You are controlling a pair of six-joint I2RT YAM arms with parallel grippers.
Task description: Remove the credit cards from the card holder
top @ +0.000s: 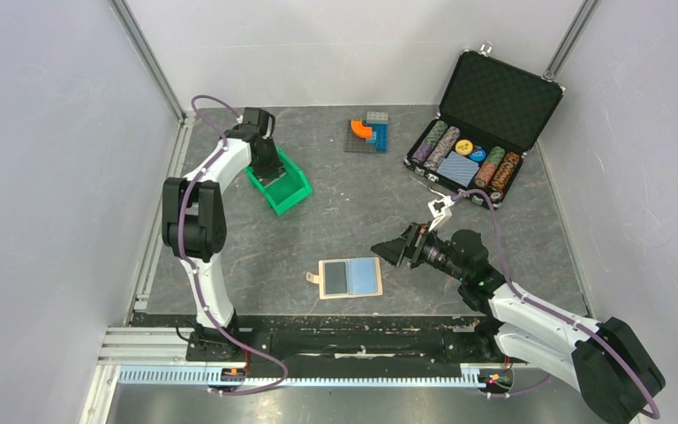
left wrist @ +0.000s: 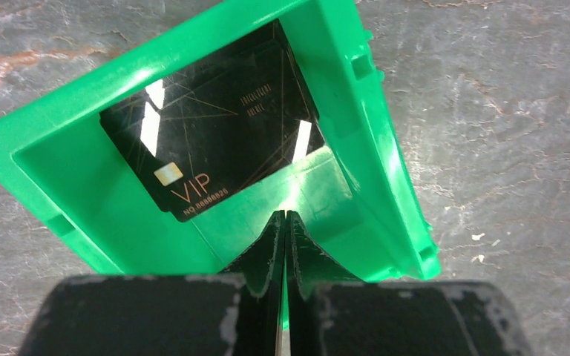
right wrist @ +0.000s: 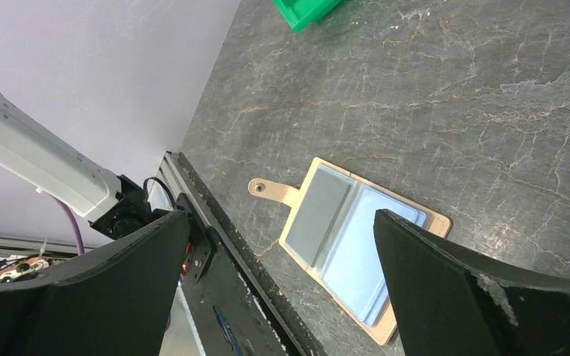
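Observation:
The black VIP cards (left wrist: 215, 126) lie stacked inside the green tray (top: 290, 196), against one end, as the left wrist view shows. My left gripper hangs over the tray with its fingertips together, beside the cards; I cannot make out anything held between them. The open card holder (top: 362, 276), tan with grey and pale blue sleeves, lies near the front edge. My right gripper is open above and beside the holder, with nothing between its fingers.
An open black chip case (top: 462, 168) stands at the back right. A small block model (top: 366, 134) with blue and orange pieces sits at the back middle. The table's middle is clear.

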